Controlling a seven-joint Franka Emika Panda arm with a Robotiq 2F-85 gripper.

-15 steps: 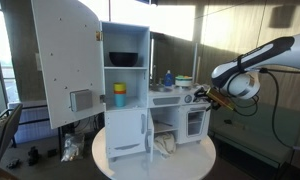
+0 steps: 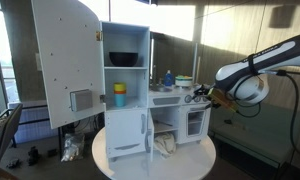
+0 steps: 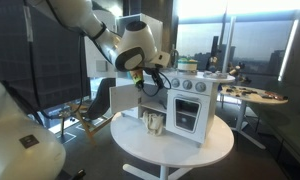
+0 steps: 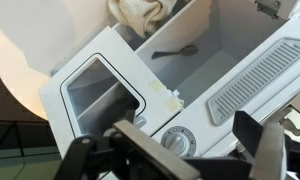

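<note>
A white toy kitchen [image 2: 128, 122] stands on a round white table [image 2: 195, 165]. My gripper is open in the wrist view, with no object between its fingers. Below it lie the stove knobs [image 4: 178, 141] and the oven door with its dark window [image 4: 103, 95]. A dark spoon-like utensil [image 4: 176, 51] rests inside the open compartment beside the oven. Cream cloth [image 4: 142, 12] lies in front of that compartment. In exterior view 2 the gripper [image 3: 164, 60] hangs over the stove side, its fingertips hard to make out.
The tall cabinet door [image 2: 70, 62] is swung wide open at the left. A black bowl [image 2: 122, 59] and stacked coloured cups [image 2: 120, 94] occupy its shelves. A green-lidded pot [image 3: 187, 66] sits on the countertop. Another table [image 3: 255, 96] stands farther back.
The arm has shifted slightly to the right and down in exterior view 1. The kitchen, bowl and cups look unmoved.
</note>
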